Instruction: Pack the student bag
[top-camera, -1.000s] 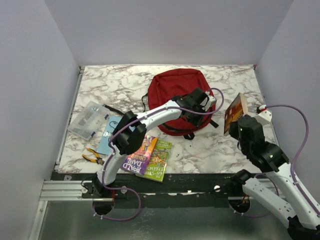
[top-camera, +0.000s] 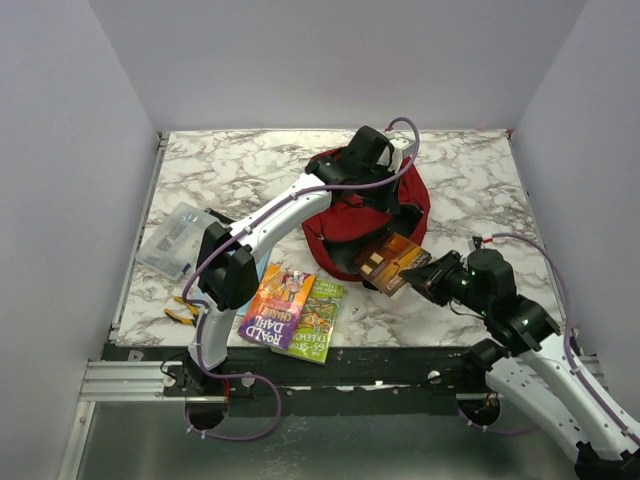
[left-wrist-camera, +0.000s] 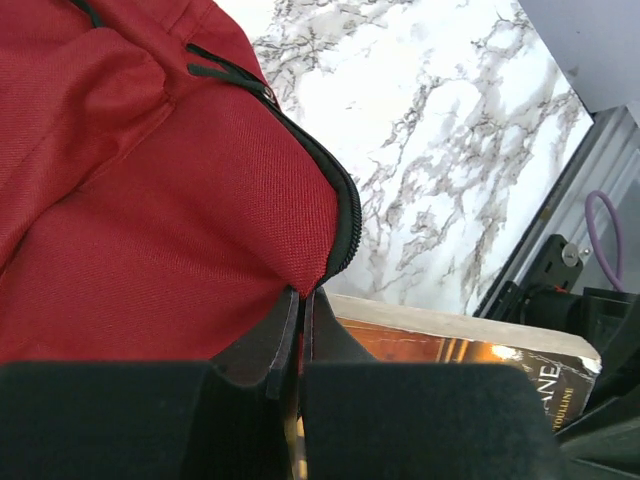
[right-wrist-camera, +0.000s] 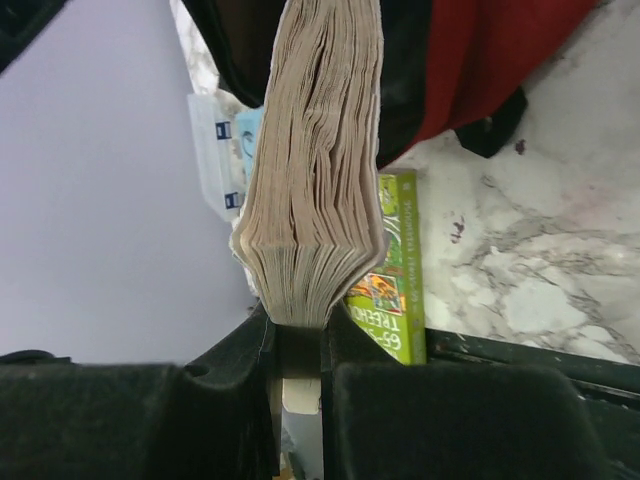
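Note:
The red bag (top-camera: 417, 195) lies on the marble table, its dark zipped mouth facing the front edge. My left gripper is shut on the bag's zipped edge and holds that flap raised. In the right wrist view, thick page edges of a brown paperback book (right-wrist-camera: 315, 170) stand between the fingers of my right gripper, which is shut on it. From above, the book's orange-brown cover (top-camera: 388, 262) is at the bag's mouth, its far end over the opening. How deep it reaches is hidden.
Two books, a purple-orange one (top-camera: 277, 307) and a green one (top-camera: 316, 320), lie front left of the bag. A clear plastic case (top-camera: 175, 240) and pliers (top-camera: 181, 315) are farther left. Bare table (top-camera: 470, 185) shows on the right.
My left gripper has lifted the bag's edge back and left, opening its mouth. The right gripper has brought the book left and lower, from beside the bag to its opening.

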